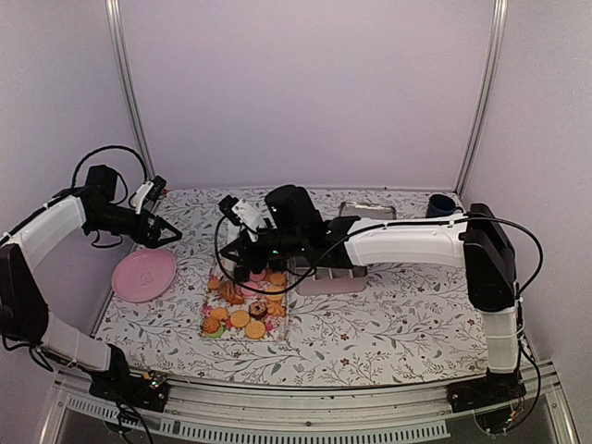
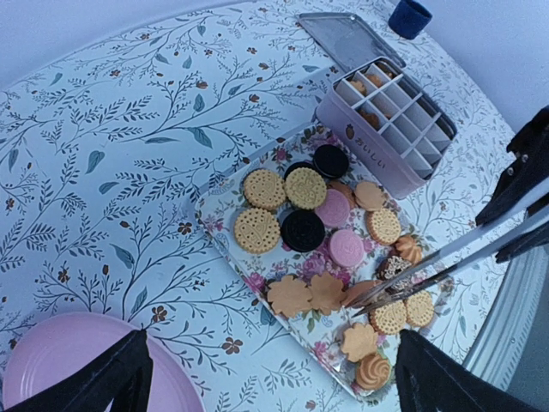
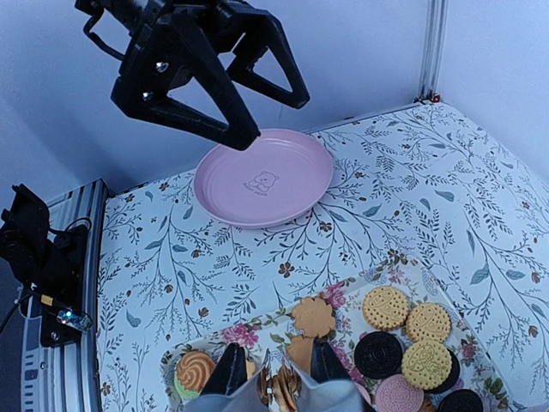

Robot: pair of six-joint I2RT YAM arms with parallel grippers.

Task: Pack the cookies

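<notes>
A floral tray [image 2: 283,262] holds round biscuits, dark sandwich cookies [image 2: 303,230], pink cookies [image 2: 346,247] and brown flower-shaped ones [image 2: 290,295]. Beside it is a lavender divided box [image 2: 371,153] with a few cookies in its far slots. My right gripper is low over the tray, its narrow fingertips slightly apart. In the right wrist view a brown swirled cookie [image 3: 283,388] shows in the gap of its fingers; whether it is gripped cannot be told. My left gripper [image 1: 168,231] hangs open and empty above the table, near the pink plate [image 1: 145,275].
Behind the box lies a grey metal lid or tray [image 2: 347,40], with a dark blue mug [image 2: 409,18] at the far corner. From the right, my right arm [image 1: 407,244] reaches across the box. Table to the right of the tray holds the divided box, the metal lid and the mug.
</notes>
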